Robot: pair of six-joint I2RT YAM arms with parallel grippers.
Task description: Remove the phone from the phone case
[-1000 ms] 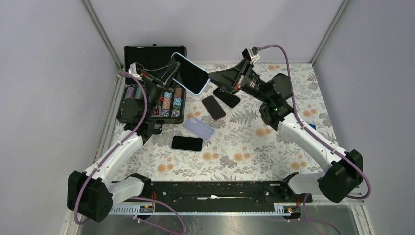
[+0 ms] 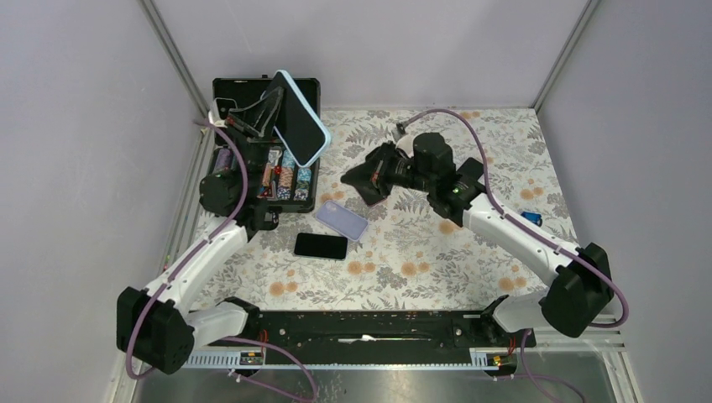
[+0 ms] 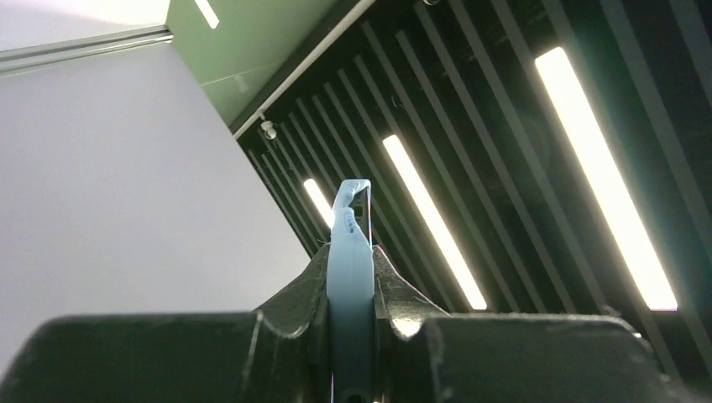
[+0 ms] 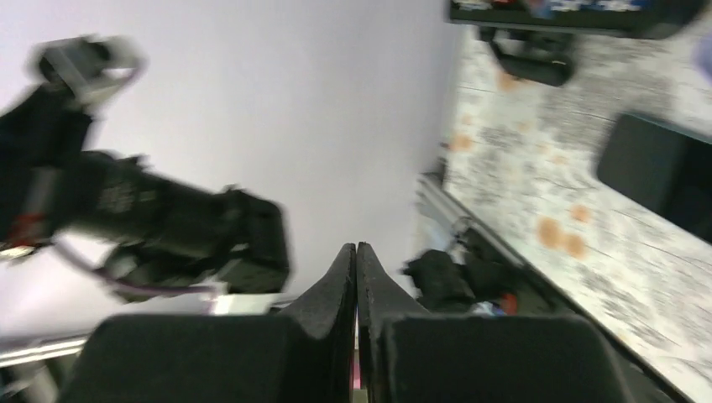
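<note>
A black-screened phone (image 2: 300, 120) in a light blue case (image 2: 289, 84) is held in the air over the open box, tilted, its screen facing up. My left gripper (image 2: 275, 111) is shut on one edge of it. From the left wrist, the light blue edge (image 3: 350, 285) stands upright between the fingers. My right gripper (image 2: 347, 178) is well clear of the phone, to its lower right. In the right wrist view, the fingertips (image 4: 363, 252) meet with nothing between them, and the blue-cased phone is out of that view.
On the floral tabletop (image 2: 411, 277) lie a lavender case (image 2: 342, 220), a dark phone (image 2: 321, 246) and another phone (image 2: 370, 195) partly under the right gripper. A black box (image 2: 312, 201) of chips stands at left, a small blue item (image 2: 532, 218) at right. The front middle is clear.
My right gripper was around the blue case's corner; it has come off, shut, and swung down and away. Its fingers missed the cased phone and closed on nothing. The left gripper has turned the cased phone to a steeper angle, slightly leftward.
</note>
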